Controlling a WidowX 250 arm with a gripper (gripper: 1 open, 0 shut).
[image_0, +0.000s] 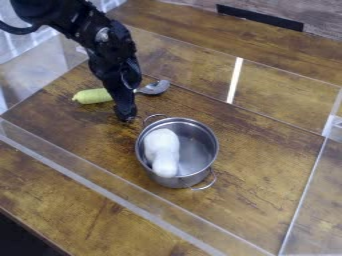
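My black gripper (123, 105) is low over the table at the left of centre, just up and left of the pot, at a long yellow-green object (90, 96) with a grey spoon-like end (152, 87) on its right. The arm hides the middle of that object, and I cannot tell how the fingers stand. A steel pot (198, 150) with two wire handles holds a white rounded object (163, 150).
The wooden table (267, 100) is clear at the right and along the front. A white tape strip (235, 80) lies at the upper right, and a dark slot (261, 17) is at the back edge.
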